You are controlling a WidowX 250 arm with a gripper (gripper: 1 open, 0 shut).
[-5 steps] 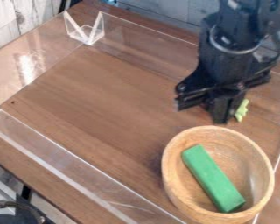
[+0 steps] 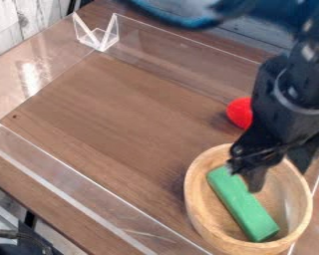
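Observation:
My gripper (image 2: 243, 161), dark and open, hangs over the back rim of a wooden bowl (image 2: 295, 207) at the lower right, its fingers empty. A green block (image 2: 243, 203) lies in the bowl. A red object (image 2: 239, 112) sits behind the gripper, partly hidden by it.
The wooden table (image 2: 109, 125) is clear across the middle and left. A clear plastic piece (image 2: 96, 35) stands at the back left, and transparent strips run along the table's edges. A blurred blue part of the arm crosses the top.
The gripper has moved right and down toward the bowl, now overlapping its back part. The small light-green object seen behind it a second ago is now hidden.

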